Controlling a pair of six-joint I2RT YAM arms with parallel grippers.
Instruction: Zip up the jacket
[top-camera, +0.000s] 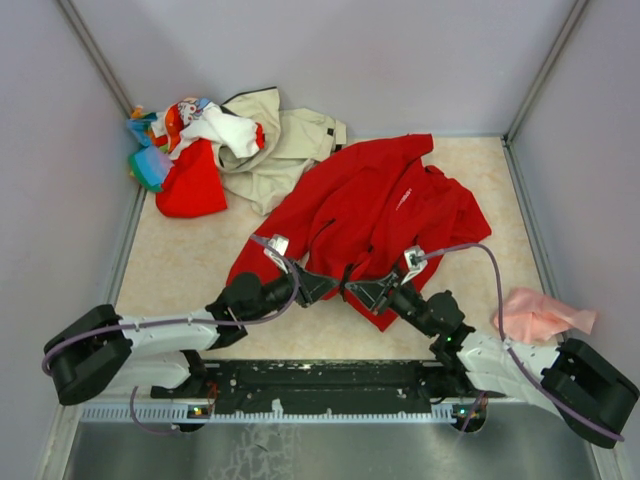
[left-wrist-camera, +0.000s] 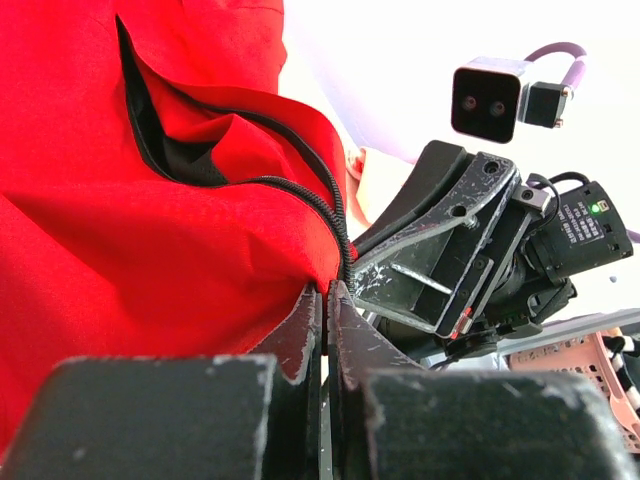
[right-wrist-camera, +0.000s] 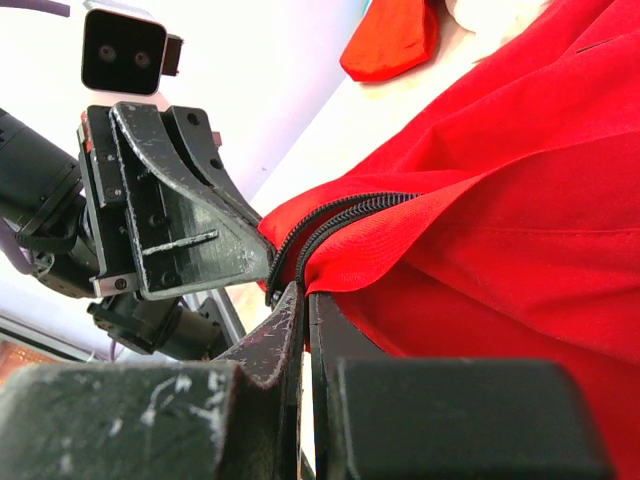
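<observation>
The red jacket (top-camera: 380, 210) lies spread out, with both grippers meeting at its near edge. My left gripper (top-camera: 334, 283) is shut at the lower end of the black zipper tapes (left-wrist-camera: 300, 190), which curve down to its fingertips; how much lies between the fingers is unclear. My right gripper (top-camera: 352, 288) sits just beside it, also shut where the zipper (right-wrist-camera: 350, 217) and red fabric meet its fingertips. The zipper's slider is hidden by the fingers.
A pile of coloured and beige clothes (top-camera: 210, 150) lies at the back left. A pink cloth (top-camera: 540, 315) lies at the right. Bare table (top-camera: 180, 270) shows on the left.
</observation>
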